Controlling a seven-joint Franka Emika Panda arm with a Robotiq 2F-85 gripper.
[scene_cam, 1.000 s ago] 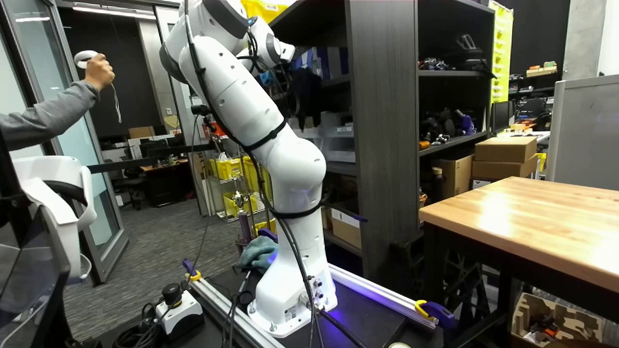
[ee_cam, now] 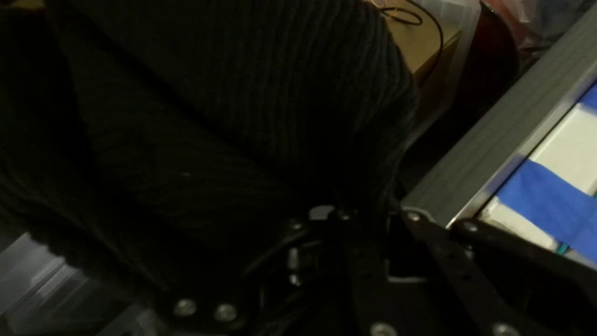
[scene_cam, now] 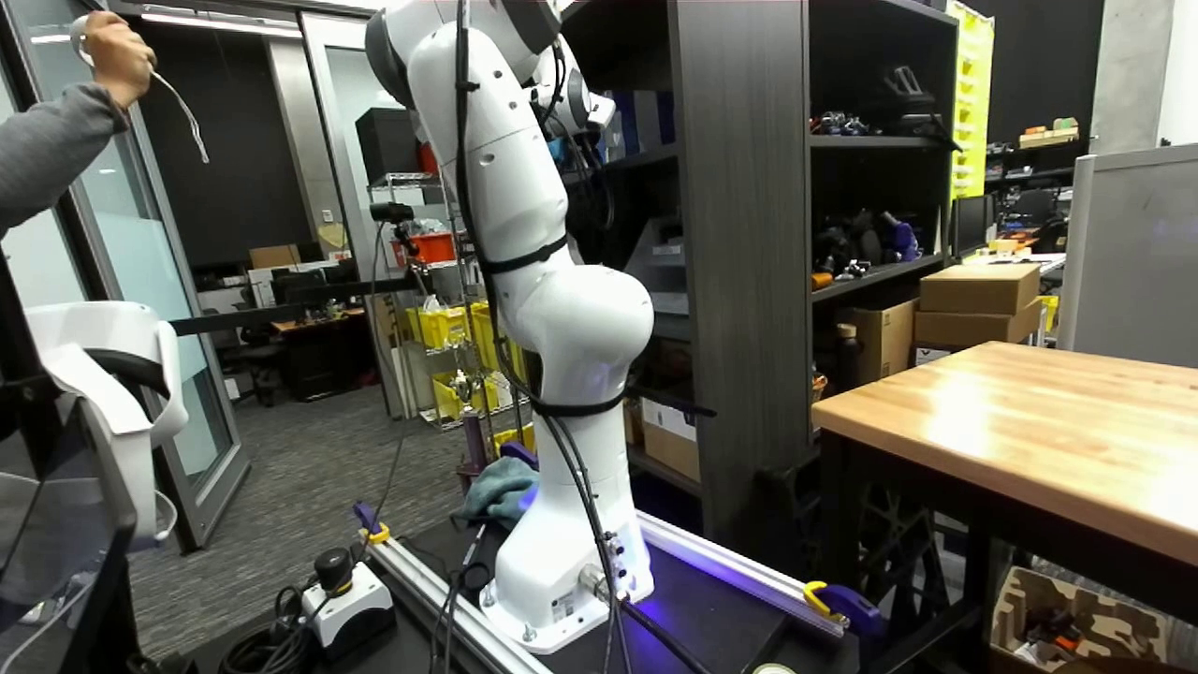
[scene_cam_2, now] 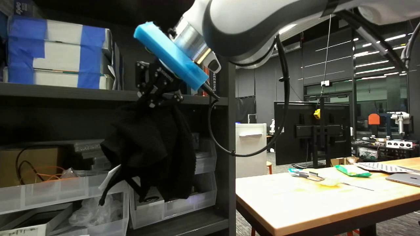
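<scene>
A black knitted cloth item, perhaps a garment, hangs in loose folds from my gripper in exterior view 2. The fingers are shut on its upper end. A narrow strap and a small white tag dangle at its lower left. In the wrist view the ribbed black cloth fills most of the picture and hides the fingertips. The gripper is hidden behind the arm and shelf in exterior view 1.
Behind the cloth stands a dark shelf with taped boxes above and clear plastic bins below. A wooden table carries several small items. A person's hand shows at the left edge of exterior view 1.
The arm has swung rightward and stands more upright in exterior view 1. Its wrist end moved right, toward the shelf. The person's hand shifted up and left.
</scene>
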